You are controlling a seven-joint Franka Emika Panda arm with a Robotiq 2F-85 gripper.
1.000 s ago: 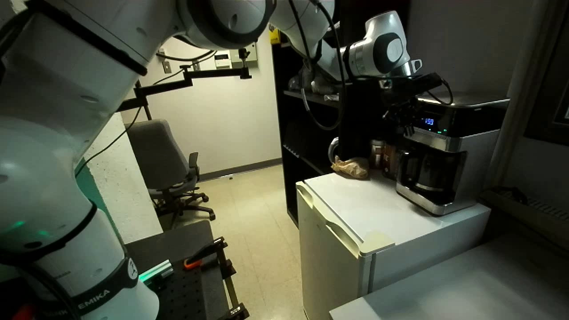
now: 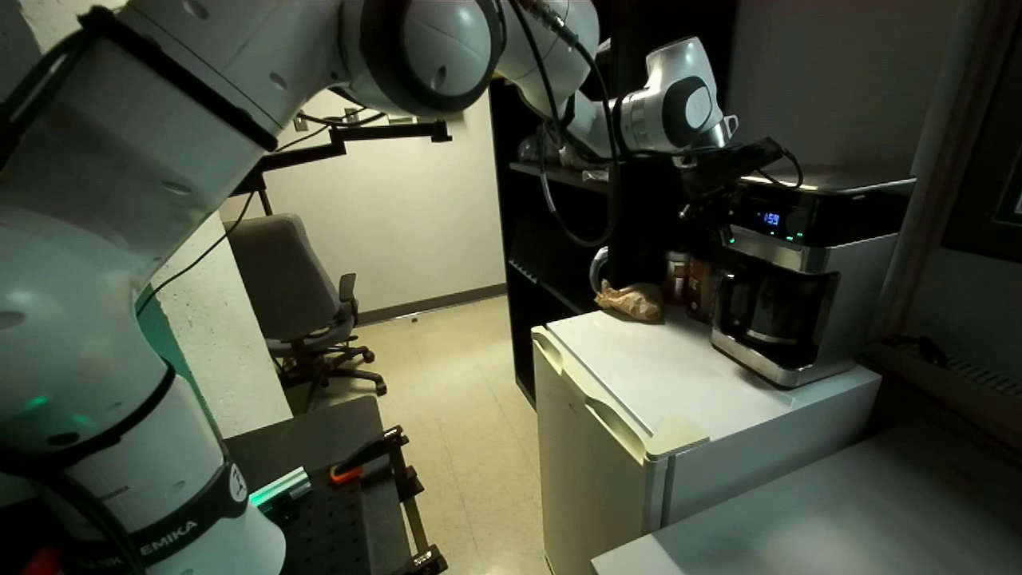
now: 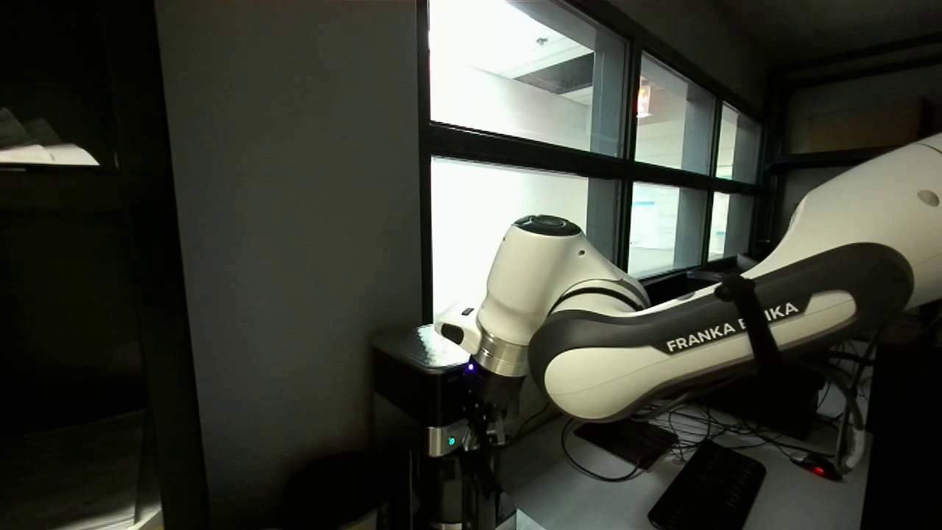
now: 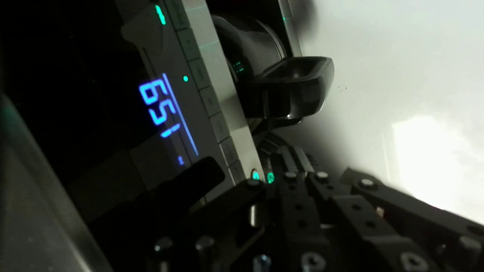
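Observation:
A black and steel coffee maker (image 2: pixel 867 278) stands on the white fridge top (image 2: pixel 661 374). Its lit blue display (image 4: pixel 159 102) and row of panel buttons (image 4: pixel 209 100) fill the left of the wrist view, with a green-lit button (image 4: pixel 255 175) at the row's lower end. Beneath the panel sits the glass carafe (image 4: pixel 254 45), its black handle (image 4: pixel 295 90) sticking outward. My gripper is shut, nothing showing between its fingers, close by the lit button; contact cannot be told. From the side, the gripper (image 3: pixel 487 433) is dark against the machine's front.
A crumpled brown bag (image 2: pixel 632 302) and jars (image 2: pixel 678 278) stand at the back of the fridge top, beside a dark shelf (image 2: pixel 560 230). The fridge top's front part is clear. A keyboard (image 3: pixel 709 486) and cables lie on the neighbouring table.
My wrist and gripper have shifted slightly left and down in exterior view 1. A green light on the panel, hidden before, now shows beside the gripper. The coffee maker has not moved.

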